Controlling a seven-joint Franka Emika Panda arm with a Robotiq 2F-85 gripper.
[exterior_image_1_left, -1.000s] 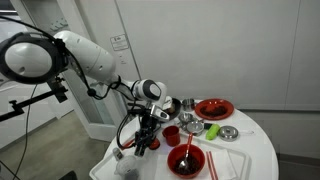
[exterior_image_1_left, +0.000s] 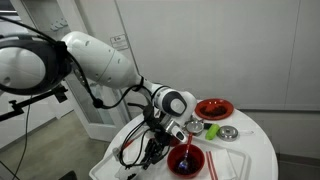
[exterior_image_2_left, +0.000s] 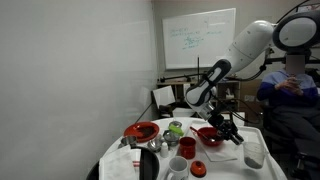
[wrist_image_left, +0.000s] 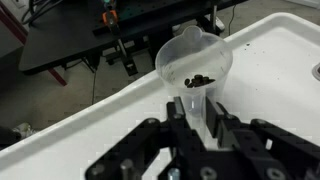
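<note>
A clear plastic cup (wrist_image_left: 193, 62) with some dark bits in its bottom is in front of me in the wrist view. My gripper is holding it, the fingertips on either side of it. In exterior view 2 the same cup (exterior_image_2_left: 254, 154) shows at the right, over the white tabletop and close to the arm's end. Exterior view 1 has the gripper (exterior_image_1_left: 150, 158) low at the table's front left, left of the red bowl (exterior_image_1_left: 186, 160); cables and the arm partly cover the fingers there.
A red-handled utensil (exterior_image_1_left: 189, 146) leans in the bowl. Behind stand a red plate (exterior_image_1_left: 214, 109), a green item (exterior_image_1_left: 212, 131) and metal pans. In exterior view 2, a red mug (exterior_image_2_left: 188, 147), a white mug (exterior_image_2_left: 178, 166) and a black pan (exterior_image_2_left: 148, 163) occupy the other side.
The arm has come toward the exterior view 1 camera and to the right, nearer the red bowl. It now covers the red mug that showed beside the bowl.
</note>
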